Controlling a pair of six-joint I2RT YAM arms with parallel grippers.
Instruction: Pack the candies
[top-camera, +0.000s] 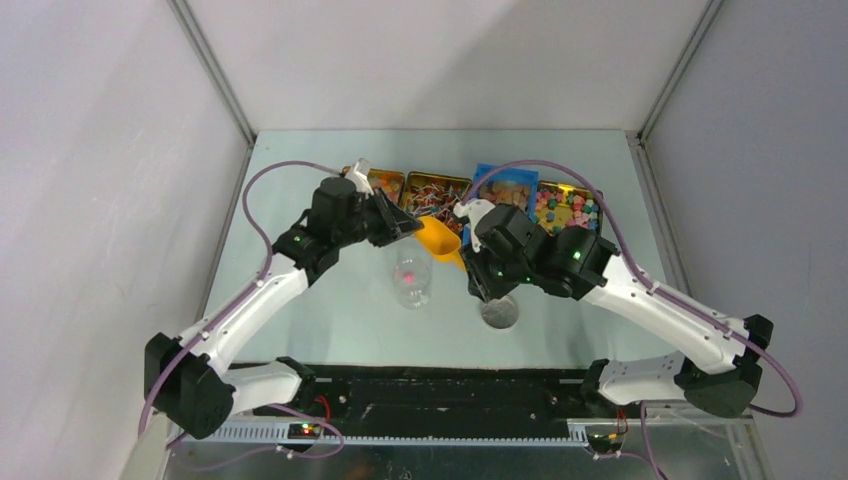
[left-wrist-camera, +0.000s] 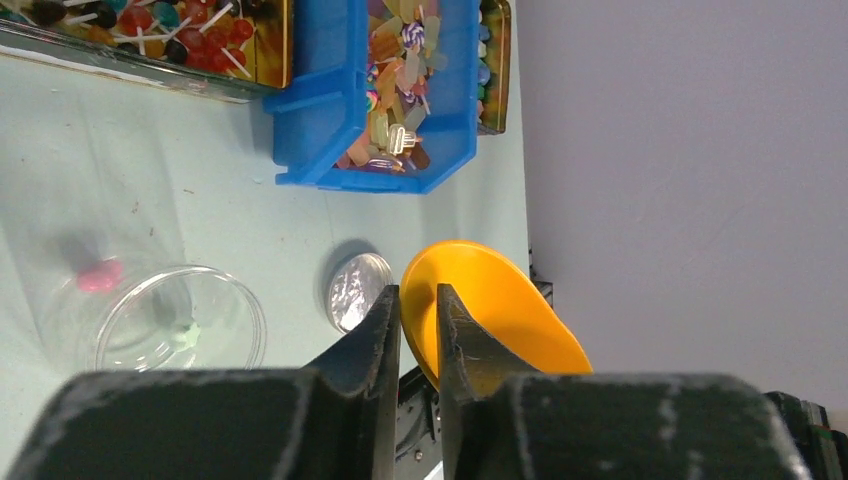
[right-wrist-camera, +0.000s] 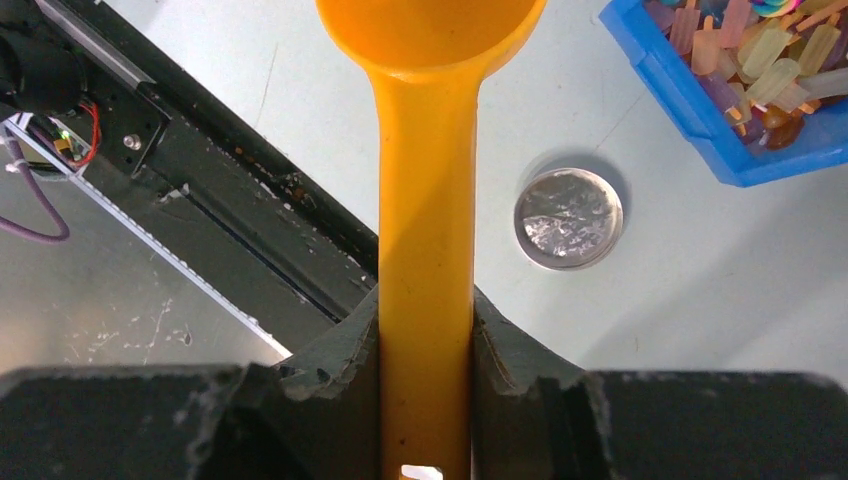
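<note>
My right gripper is shut on the handle of an orange scoop (right-wrist-camera: 425, 150), held over the middle of the table. My left gripper is at the scoop's far end, fingers close together; whether they touch it is unclear. A clear jar (left-wrist-camera: 180, 300) with a pink candy (left-wrist-camera: 98, 275) in it stands below. A round metal lid (right-wrist-camera: 568, 218) lies to its right. Behind are a blue bin of wrapped and jelly candies (left-wrist-camera: 320, 90) and a tray of lollipops (left-wrist-camera: 200, 40).
More candy trays (top-camera: 568, 210) line the back of the table on both sides. The front edge (top-camera: 450, 365) and side walls bound the space. The table's left part is clear.
</note>
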